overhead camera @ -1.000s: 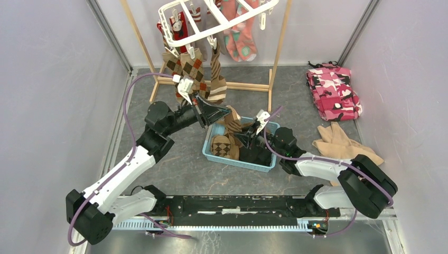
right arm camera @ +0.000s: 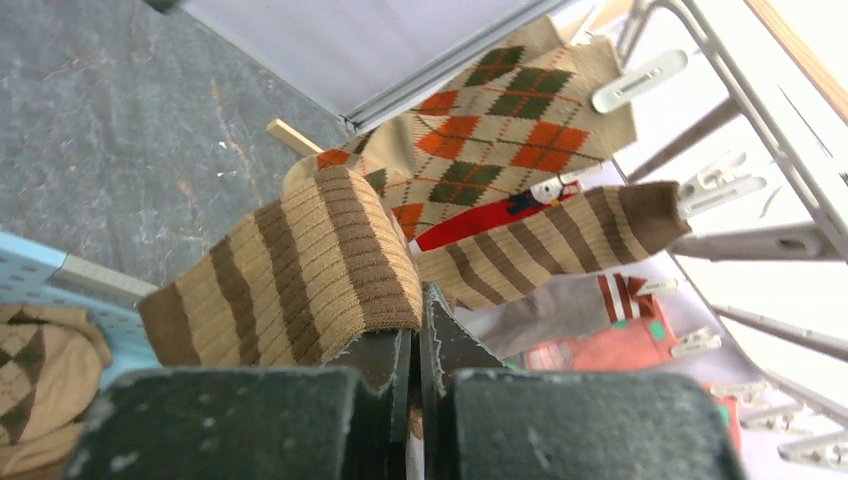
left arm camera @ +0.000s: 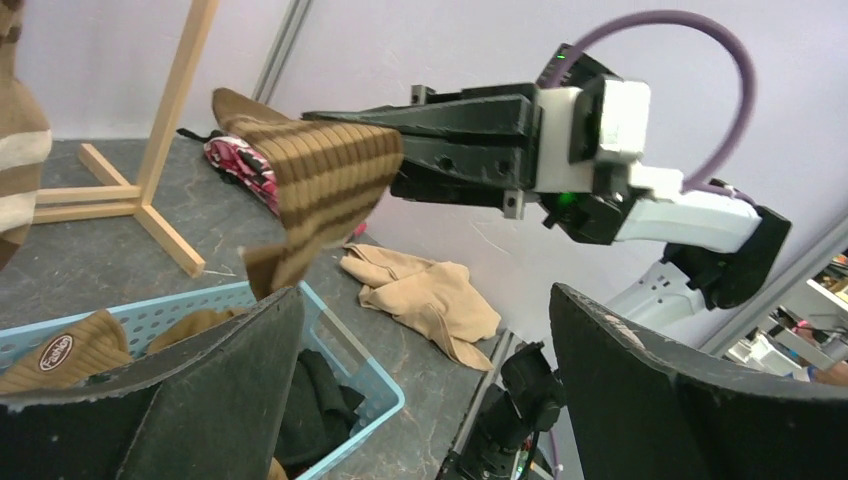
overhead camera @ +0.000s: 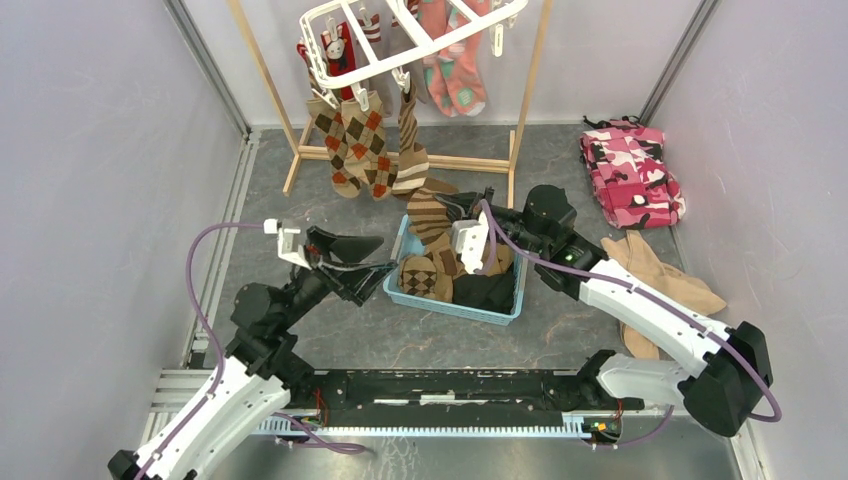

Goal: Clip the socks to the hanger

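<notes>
A brown striped sock point(overhead camera: 428, 212) point(left arm camera: 330, 175) point(right arm camera: 280, 275) is raised above the blue basket point(overhead camera: 455, 312), with my right gripper point(overhead camera: 445, 200) shut on it. My left gripper point(overhead camera: 362, 268) stands open left of the basket, nothing between its fingers. The white hanger point(overhead camera: 420, 45) with clips holds argyle socks point(overhead camera: 365, 140), a striped sock point(overhead camera: 408, 140) and pink socks point(overhead camera: 455, 60).
More socks point(overhead camera: 425, 280) lie in the basket. A wooden stand point(overhead camera: 470, 162) carries the hanger at the back. A pink camouflage bag point(overhead camera: 630, 175) and beige cloth point(overhead camera: 660, 290) lie at the right.
My right gripper has risen with the striped sock. My left gripper has moved down and left, away from the sock and the hanging socks.
</notes>
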